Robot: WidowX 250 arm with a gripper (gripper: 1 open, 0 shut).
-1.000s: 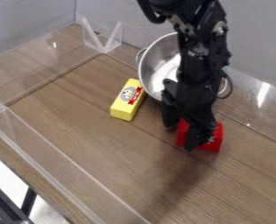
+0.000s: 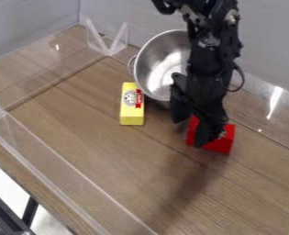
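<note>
My black gripper (image 2: pixel 195 115) hangs low over a red block (image 2: pixel 217 138) at the right middle of the camera view, its fingers in front of and partly covering it; whether they are shut on it I cannot tell. A silver metal pot (image 2: pixel 157 64) with a wire handle stands behind the arm, partly hidden. Left of the gripper, a yellow box (image 2: pixel 132 107) with a red and white label lies on the wooden table.
Clear plastic barriers (image 2: pixel 49 174) run along the table's left side, with more at the back against grey walls. The front middle and left middle of the wooden table (image 2: pixel 122 165) are clear.
The gripper and arm have shifted slightly upward and back. The yellow box appears turned a little, standing straighter in the view than before.
</note>
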